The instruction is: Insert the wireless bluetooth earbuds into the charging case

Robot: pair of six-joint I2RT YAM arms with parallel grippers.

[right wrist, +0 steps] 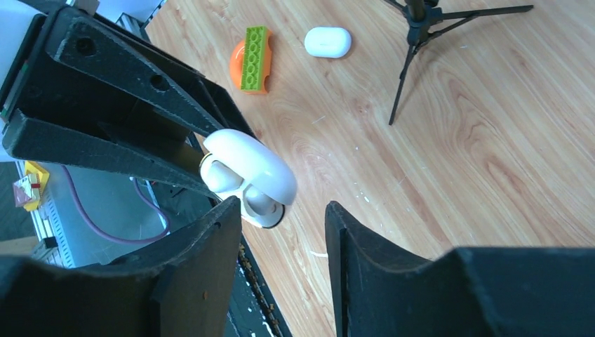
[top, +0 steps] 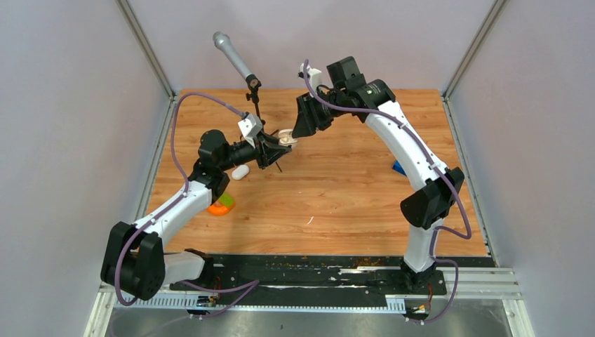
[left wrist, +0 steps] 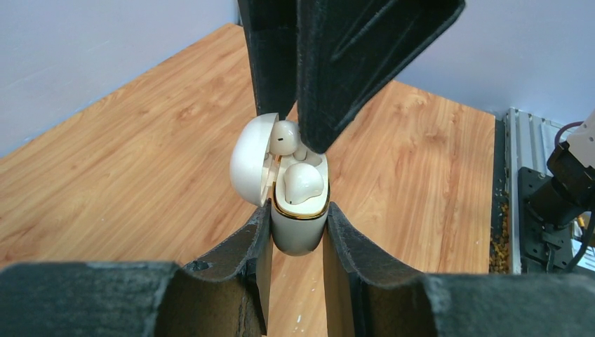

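Observation:
My left gripper is shut on the white charging case (left wrist: 299, 235), holding it above the table with its rounded lid (left wrist: 250, 160) raised. One white earbud (left wrist: 304, 182) sits in the near slot. A second earbud (left wrist: 284, 138) shows at the far slot, partly covered by my right gripper's finger (left wrist: 319, 91); its seating cannot be judged. In the right wrist view my right gripper has its fingers apart at the case, the lid and the slot beside the left fingertip. No earbud is visible held between them.
A white pill-shaped object (right wrist: 328, 42) lies on the table near an orange and green toy (right wrist: 254, 62). Black tripod legs (right wrist: 414, 35) stand close to the arms, carrying a grey microphone (top: 231, 53). A blue object (top: 398, 168) lies at the right; the table's middle is clear.

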